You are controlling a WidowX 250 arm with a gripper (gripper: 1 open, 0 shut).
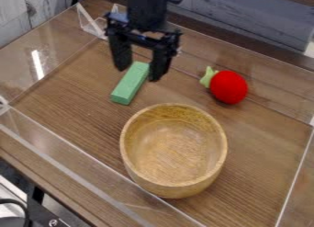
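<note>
My dark gripper [143, 53] is at the upper middle of the camera view, open, its fingers pointing down above and around the far end of a green block [128, 84]. The block lies lengthwise on the wooden table, slanting slightly. The arm is blurred, and the space between the fingers looks empty.
A red round object [229, 88] with a green top lies at the right. A large tan bowl [173, 156] fills the lower middle. The table [61, 102] is clear at the left; a transparent plastic corner piece sits at the back left.
</note>
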